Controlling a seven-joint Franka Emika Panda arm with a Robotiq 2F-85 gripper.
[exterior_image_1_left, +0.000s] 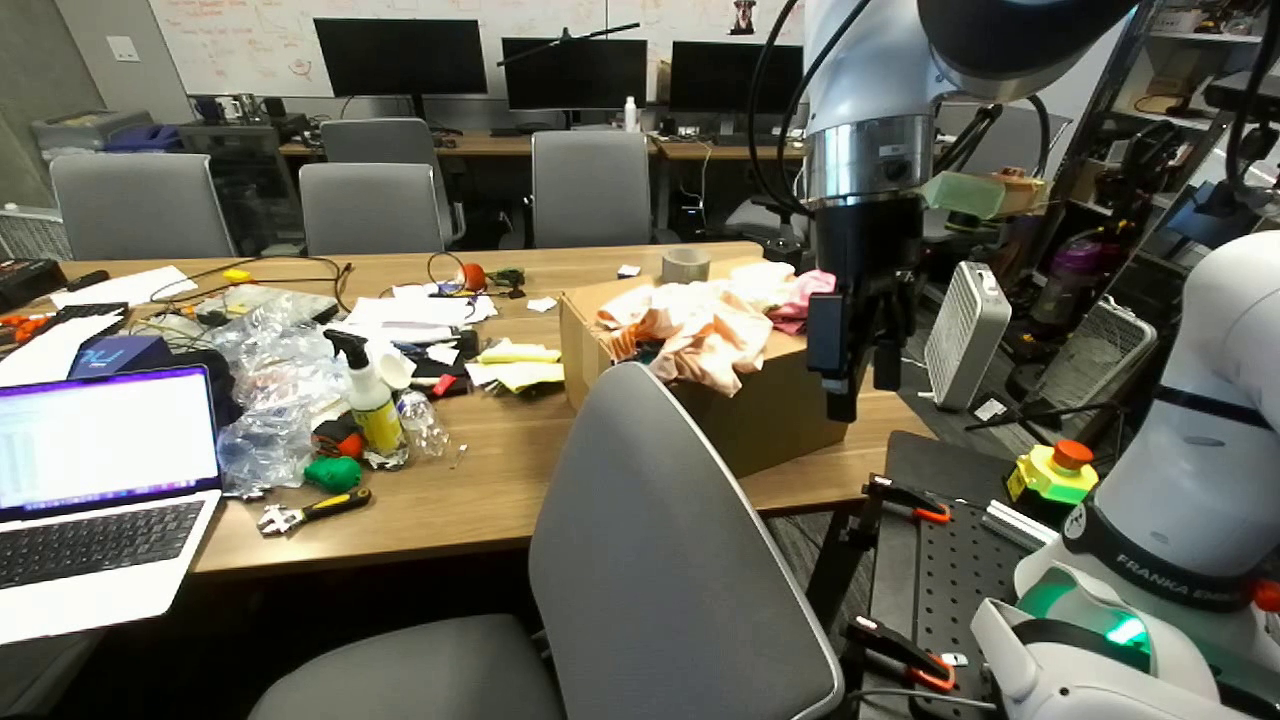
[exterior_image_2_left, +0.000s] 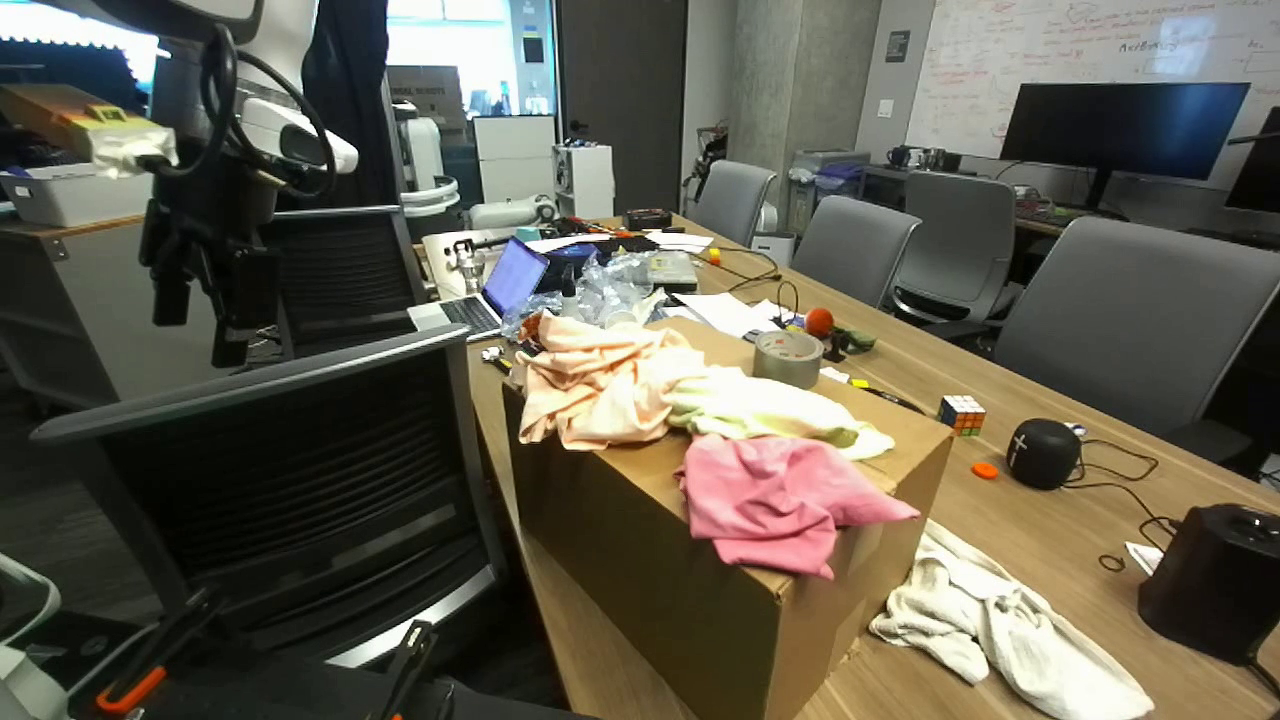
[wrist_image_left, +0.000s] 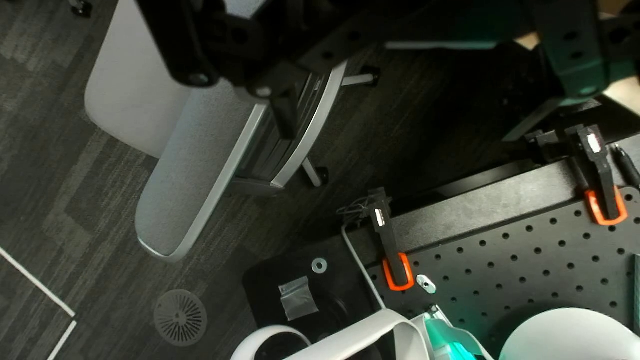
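Observation:
My gripper (exterior_image_1_left: 866, 390) hangs pointing down with its fingers apart and nothing between them. Exterior view 2 has the gripper (exterior_image_2_left: 199, 334) at the left, above the gap beside a chair and well away from the cloths. In the wrist view its fingers (wrist_image_left: 284, 114) stand wide apart over dark floor. A cardboard box (exterior_image_2_left: 624, 546) on the table bears a peach cloth (exterior_image_2_left: 600, 378), a pale yellow-green cloth (exterior_image_2_left: 768, 408) and a pink cloth (exterior_image_2_left: 780, 504) draped over its edge. A white cloth (exterior_image_2_left: 1008, 624) lies crumpled on the table beside the box.
A roll of tape (exterior_image_2_left: 788, 356) sits on the box. One grey chair (exterior_image_1_left: 672, 516) stands close to the table's front edge. Clutter, a spray bottle (exterior_image_1_left: 374, 408) and an open laptop (exterior_image_1_left: 102, 468) fill the table's left. Orange-tipped clamps (wrist_image_left: 396, 264) grip my base plate.

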